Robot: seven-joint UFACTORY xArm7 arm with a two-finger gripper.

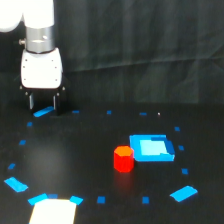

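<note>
My gripper [43, 100] hangs at the upper left of the camera view, below a white wrist. Its two dark fingers are spread apart, and nothing shows between them. A red, many-sided block [123, 159] rests on the black table near the middle. Just right of it lies a blue square piece [136, 142] with a white, irregular patch [155, 147] inside its border; whether it is a tray or flat is hard to tell. The red block sits close by its lower left corner; whether they touch is unclear. My gripper is well to the left of both and farther back.
A pale square [53, 211] with a cream tint lies at the bottom left edge. Blue strips, such as one at the right [184, 193], and several small blue squares mark the table. A dark curtain [140, 50] hangs behind. Much of the table's middle is clear.
</note>
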